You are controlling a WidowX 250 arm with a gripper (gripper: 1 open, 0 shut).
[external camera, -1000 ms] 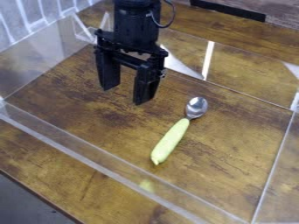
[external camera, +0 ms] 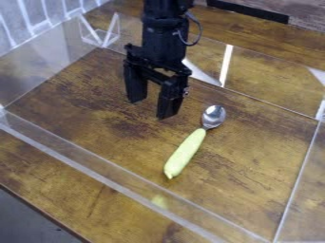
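My black gripper hangs open over the middle-left of the wooden surface, its two fingers pointing down, with nothing seen between them. A spoon with a pale yellow-green handle lies to the lower right of the gripper, its silver bowl toward the back and the handle's end toward the front.
Clear plastic walls border the wooden work area on several sides. A grey brick wall with white mortar lines stands at the back left. The surface left of and right of the spoon is clear.
My gripper has shifted a little to the right over the last second. The spoon has not moved.
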